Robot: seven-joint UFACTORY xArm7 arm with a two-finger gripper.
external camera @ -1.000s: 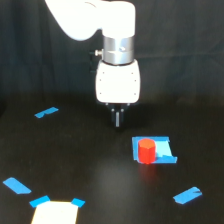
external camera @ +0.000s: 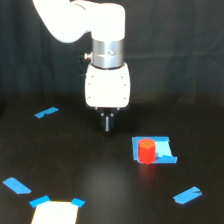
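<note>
My white arm comes down from the top centre, its gripper (external camera: 106, 120) hanging above the dark table, left of and a little behind a small red block (external camera: 146, 151). The fingers are dark and small, and I cannot tell whether they are open or shut. The red block sits inside a square outline of blue tape (external camera: 165, 140) on the right.
A pale square object (external camera: 55, 214) with blue tape at its corners lies at the near left. Short blue tape strips (external camera: 17, 186) mark the left and right of the table. The centre is clear.
My gripper has moved to the left and slightly down in the view. The red block stands where it was.
</note>
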